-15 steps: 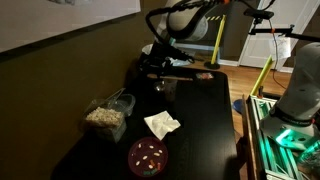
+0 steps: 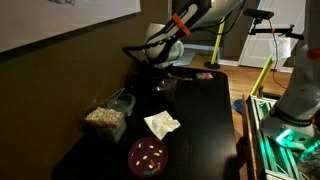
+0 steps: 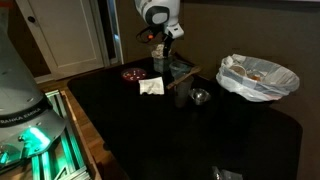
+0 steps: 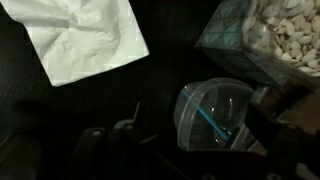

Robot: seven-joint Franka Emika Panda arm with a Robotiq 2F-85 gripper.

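Note:
My gripper is open, its dark fingers standing apart at the bottom of the wrist view with nothing held between them. Below and partly between them is a clear plastic cup [image 4: 216, 113] with a thin blue strip showing in it; part of its rim is hidden by the right finger. A clear box of pale nuts or beans [image 2: 105, 118] stands beside the cup, at the left in exterior view 1. A white napkin [image 2: 161, 124] lies flat on the table. Near it sits a dark red plate [image 2: 147, 157] holding several small pieces.
In exterior view 2 a dark pot [image 3: 182, 98], a wooden utensil [image 3: 188, 77] and a small metal bowl [image 3: 201, 97] stand mid-table. A white-lined basket [image 3: 262, 88] is at the back right. Much of the black table's front is bare.
Over the last second the arm has swung left in exterior view 1 and come lower. Box, napkin and plate have stayed in place.

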